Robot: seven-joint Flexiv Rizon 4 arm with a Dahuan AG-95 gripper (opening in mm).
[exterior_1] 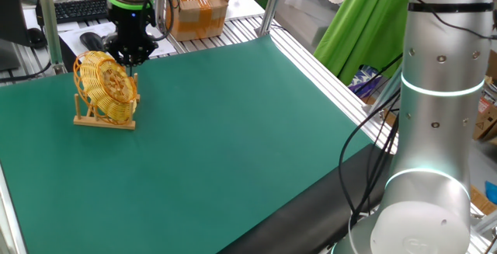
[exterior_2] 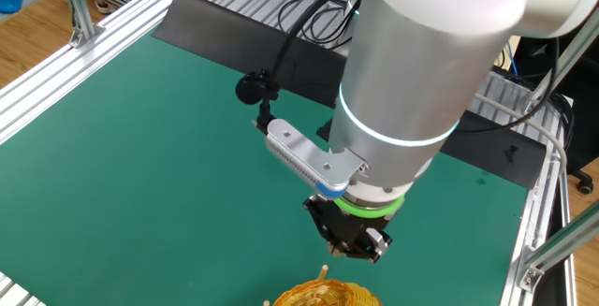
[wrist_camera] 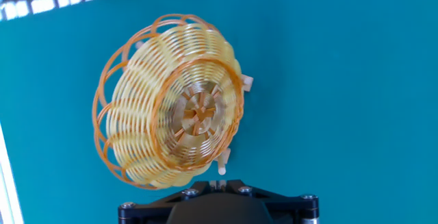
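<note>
A yellow woven basket (exterior_1: 107, 85) with an orange looped rim leans on its side in a wooden rack (exterior_1: 105, 123), its base facing right. Seen from above in the wrist view, the basket (wrist_camera: 171, 107) fills the left middle, and light rack pegs (wrist_camera: 223, 161) poke out beside it. Only the basket's top edge (exterior_2: 328, 295) shows at the bottom of exterior view 2. My black gripper (exterior_1: 130, 69) hangs just behind and above the basket's right side. The gripper's tips (wrist_camera: 217, 183) sit close together below the basket in the wrist view, with nothing visible between them.
The green mat (exterior_1: 233, 145) is clear right of and in front of the rack. Beyond its far edge stand a cardboard box (exterior_1: 199, 9), a keyboard (exterior_1: 78, 11) and a metal post (exterior_1: 273, 1). A rolled black sheet (exterior_1: 311, 211) lies along the near edge.
</note>
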